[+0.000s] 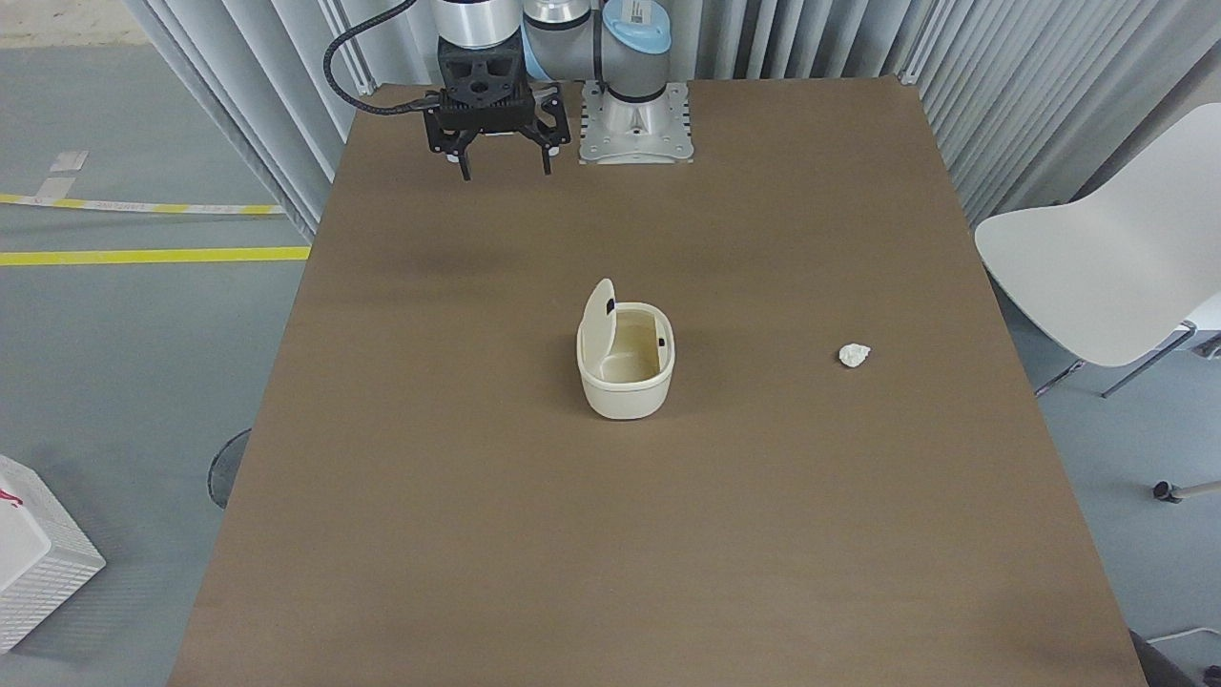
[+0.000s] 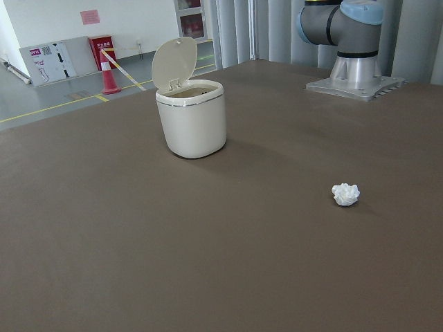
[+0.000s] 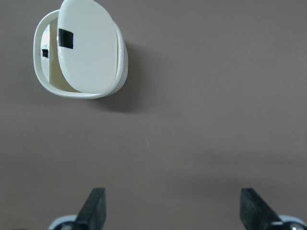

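A small cream bin with its lid raised stands mid-table, also seen from above, where a black patch shows on the lid. A crumpled white paper ball lies to its right in the front view, also in the left view. My gripper hangs at the table's back edge, behind the bin, open with nothing between its fingers; in the wrist view its fingertips are wide apart.
The brown table is otherwise clear. The robot's base plate sits at the back edge. A white chair stands off the right side, and grey curtains hang behind.
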